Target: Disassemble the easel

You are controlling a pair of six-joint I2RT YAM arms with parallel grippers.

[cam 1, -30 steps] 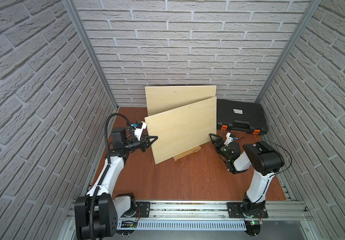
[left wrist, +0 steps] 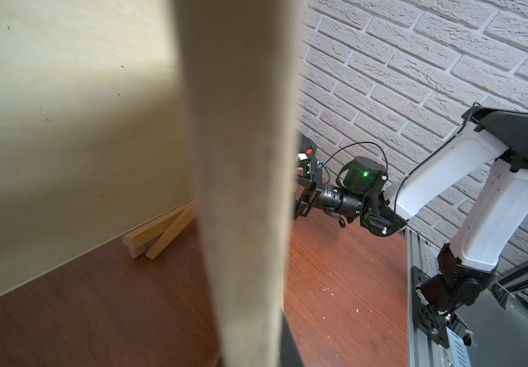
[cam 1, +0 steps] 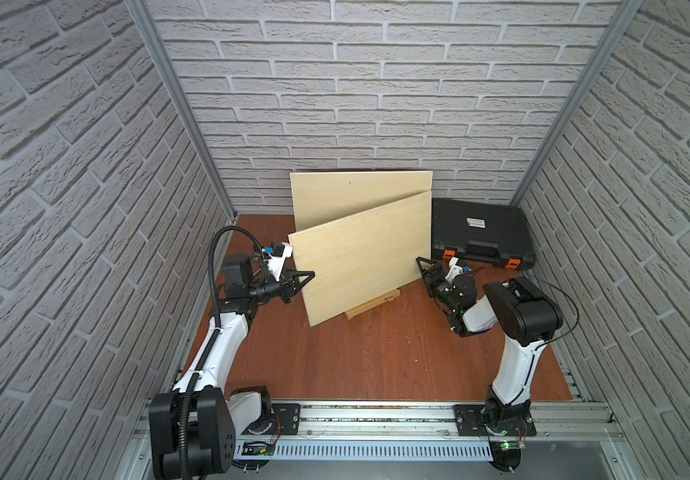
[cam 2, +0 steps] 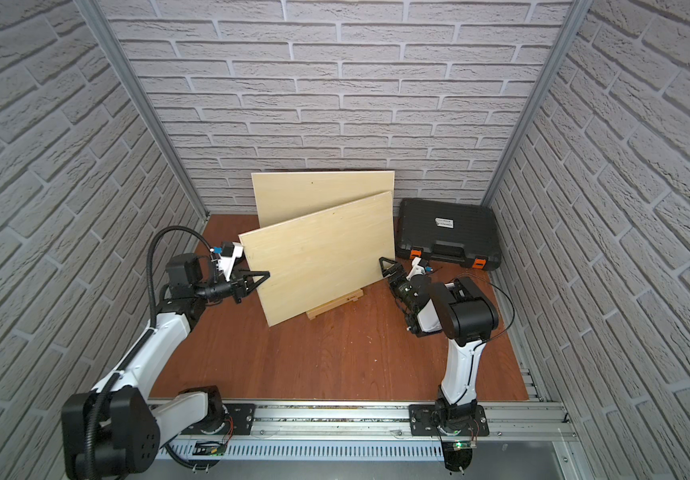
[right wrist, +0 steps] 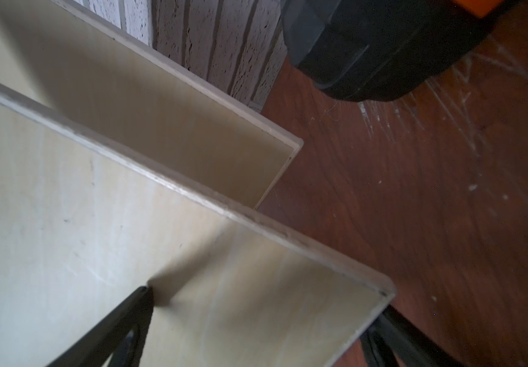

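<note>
A pale plywood panel (cam 1: 365,256) stands tilted in front of a second panel (cam 1: 353,188). Short wooden battens (cam 1: 373,305) lie on the floor below the front panel. My left gripper (cam 1: 303,277) is at the front panel's left edge; that edge fills the middle of the left wrist view and hides most of its fingers, so what is between them is unclear. My right gripper stands open around the lower right corner of the front panel, one finger (right wrist: 117,330) over its face, the other partly behind the edge.
A black case (cam 1: 481,228) lies at the back right, close to the panels and right gripper. The front middle of the wooden floor (cam 1: 369,360) is clear. Brick walls and metal rails bound the space.
My right gripper has moved slightly up and back toward the panel's right edge. The front panel has shifted very slightly; the left arm stays in place.
</note>
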